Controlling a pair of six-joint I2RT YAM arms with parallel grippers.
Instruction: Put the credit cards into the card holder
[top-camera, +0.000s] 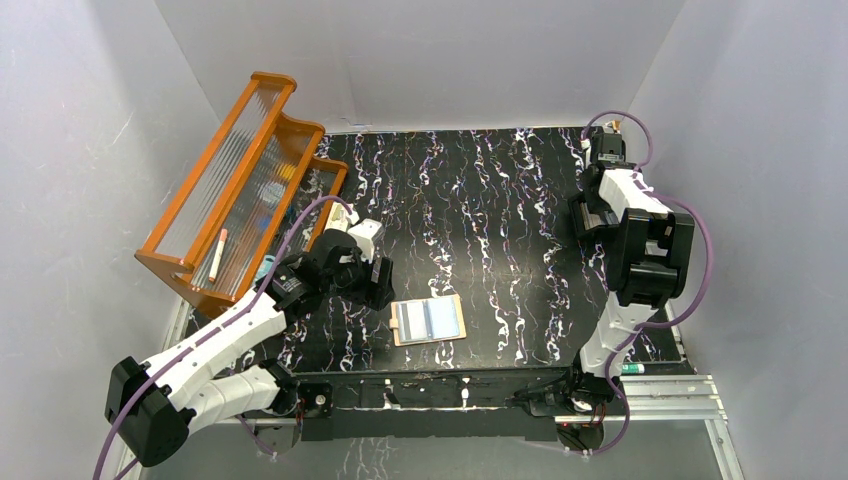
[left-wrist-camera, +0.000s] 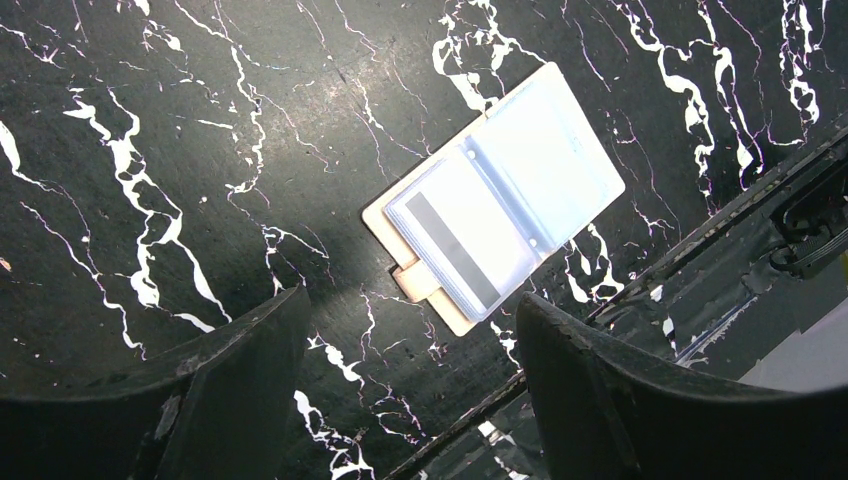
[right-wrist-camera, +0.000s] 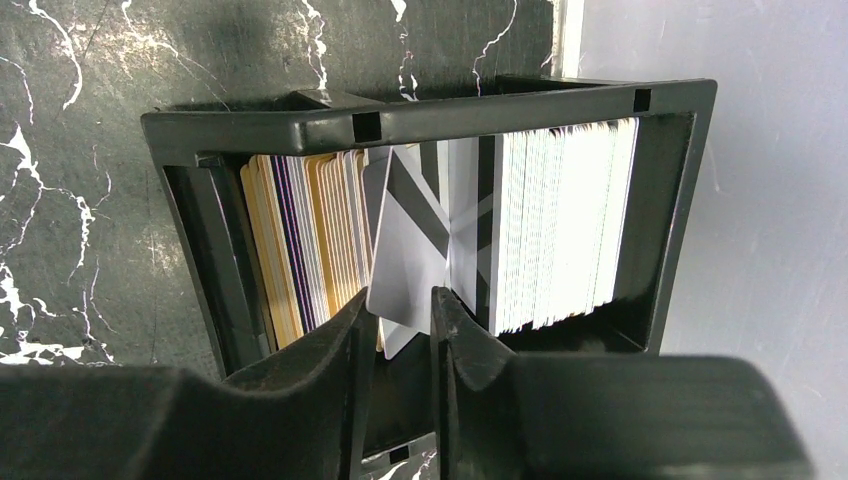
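Observation:
The flat card holder (left-wrist-camera: 512, 180) lies open on the marble table, below my left gripper (top-camera: 378, 280), which stands open and empty in the left wrist view. In the right wrist view a black box (right-wrist-camera: 678, 220) holds rows of cards (right-wrist-camera: 560, 220) packed upright, with a few grey-striped white cards (right-wrist-camera: 408, 230) leaning in the middle. My right gripper is at the near edge of those middle cards, its fingers part open around the lower end of a white card; whether it grips the card is unclear.
A wooden cabinet (top-camera: 175, 255) with clear panels stands at the left. The middle of the table (top-camera: 480, 220) is clear. Walls close in at the back and sides; the black box sits near the right wall, largely under the right arm.

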